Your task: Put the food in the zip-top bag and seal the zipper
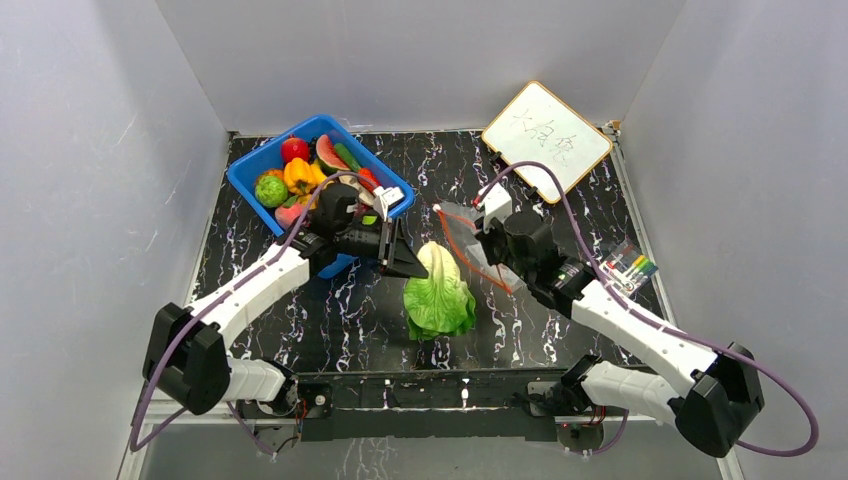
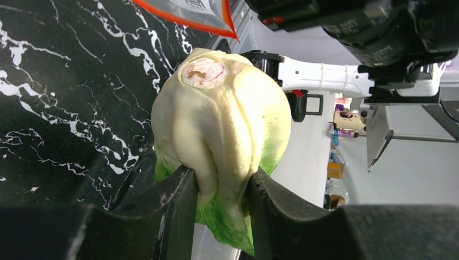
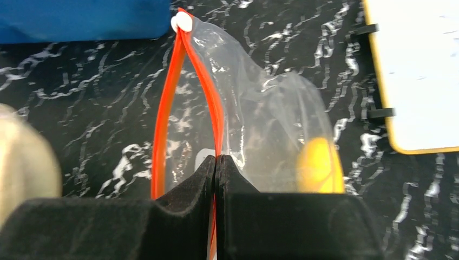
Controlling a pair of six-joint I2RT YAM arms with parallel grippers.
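A pale-stemmed leafy green lettuce (image 1: 440, 298) hangs over the table's middle, its stalk end between the fingertips of my left gripper (image 1: 408, 262). In the left wrist view both fingers press against the lettuce's ribs (image 2: 219, 124). My right gripper is shut on the orange zipper edge (image 3: 213, 97) of the clear zip top bag (image 3: 260, 119). The bag's two orange edges stand somewhat apart, so its mouth is partly open. Inside it lies a yellow item (image 3: 319, 165). The lettuce is outside the bag, left of its mouth.
A blue basket (image 1: 240, 190) full of toy fruit and vegetables stands at the back left. A whiteboard (image 1: 550, 140) lies at the back right, near a packet of coloured pens (image 1: 628, 268). The front of the dark marble table is clear.
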